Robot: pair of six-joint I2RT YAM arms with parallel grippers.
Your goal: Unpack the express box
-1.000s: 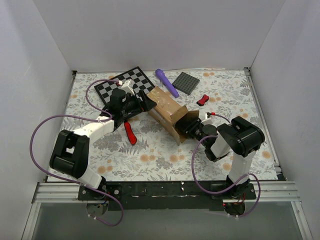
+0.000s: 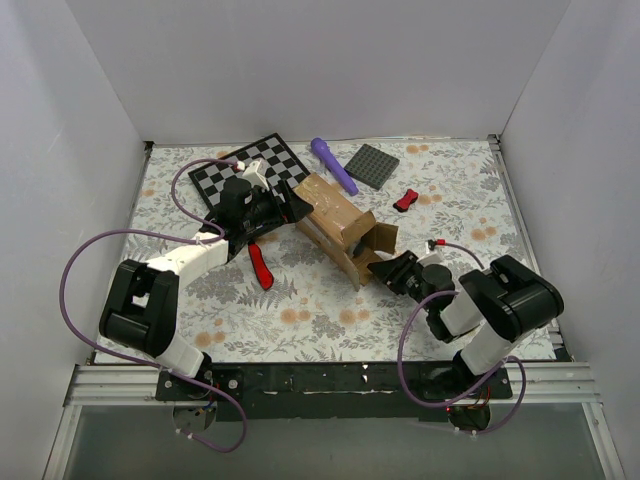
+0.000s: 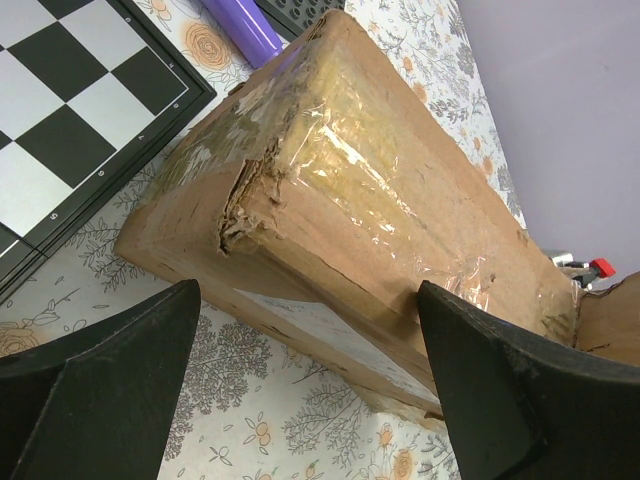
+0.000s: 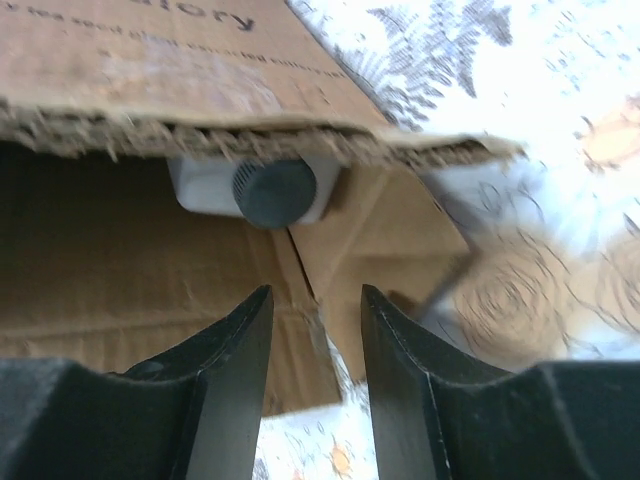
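Observation:
The cardboard express box [image 2: 335, 215] lies slantwise on the table, its flapped mouth facing my right arm. Deep in that mouth, a whitish item with a dark round part [image 4: 275, 193] shows under the upper flap [image 4: 230, 70]. My right gripper is open just outside the mouth, nothing between its fingers. At the box's other end my left gripper stands with fingers apart. Its right finger [image 3: 470, 340] overlaps the box's side edge in the left wrist view; whether it touches cannot be told. The left finger [image 3: 140, 365] is over bare tablecloth.
A checkered board [image 2: 250, 170] lies under and behind the left arm. Behind the box are a purple microphone-shaped object [image 2: 333, 165] and a dark grid pad [image 2: 371, 166]. Red objects lie at right [image 2: 406, 200] and front left [image 2: 261, 266]. The front middle is clear.
My right gripper has drawn back out of the box's mouth toward the front right, and its fingers have since spread. The left arm and the box have stayed put.

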